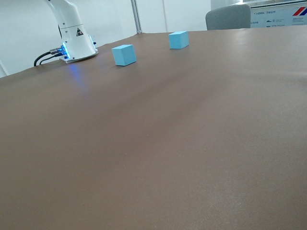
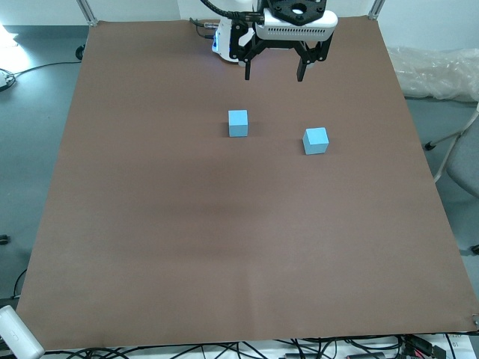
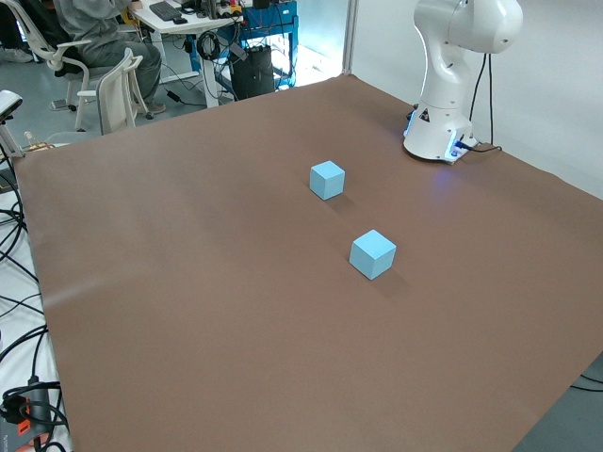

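Two light blue cubes rest apart on the brown table point(image 2: 247, 239). In the left view one cube point(image 2: 238, 123) is left of the other cube point(image 2: 315, 141); both also show in the top view, as a nearer cube point(image 1: 124, 55) and a farther cube point(image 1: 178, 40), and in the right view. My black gripper point(image 2: 273, 73) hangs at the far edge, above and behind the cubes, its two fingers spread open with nothing seen between them. The robot's white base point(image 3: 435, 132) stands on the table in the right view.
The rest of the tabletop is clear. Cables point(image 2: 247, 351) run along the near edge in the left view. A grey chair point(image 2: 468, 153) stands beside the table, and a plastic-wrapped bundle point(image 2: 434, 73) lies at the far right.
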